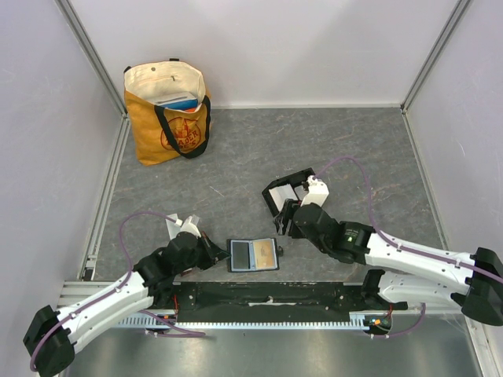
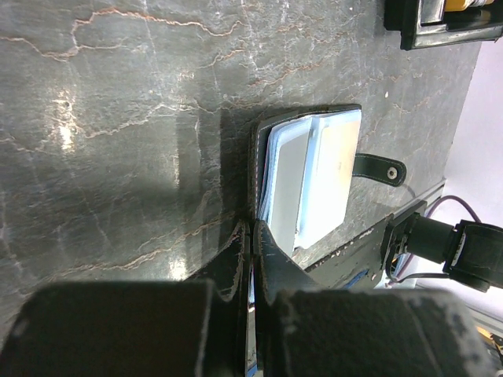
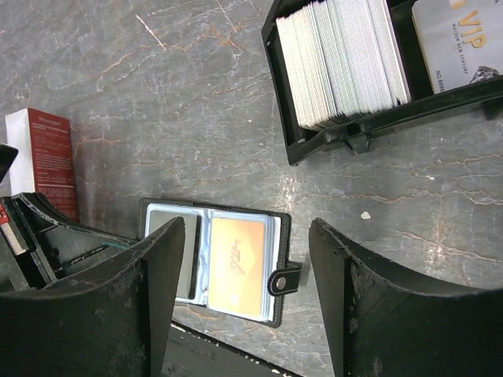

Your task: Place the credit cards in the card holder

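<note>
The open card holder [image 1: 266, 253] lies near the table's front edge, with pale card faces in clear sleeves. My left gripper is shut at its left edge, nothing clearly between its fingers. My right gripper is raised above and right of the holder, part open with nothing visible between its fingertips. Behind it stands a black tray [image 3: 376, 117] packed with white cards [image 3: 338, 63] on edge, plus a card marked VIP [image 3: 456, 39].
A mustard tote bag [image 1: 145, 129] stands at the back left. A red and white box [image 3: 51, 157] is beside my left arm. The back middle and right of the table are clear.
</note>
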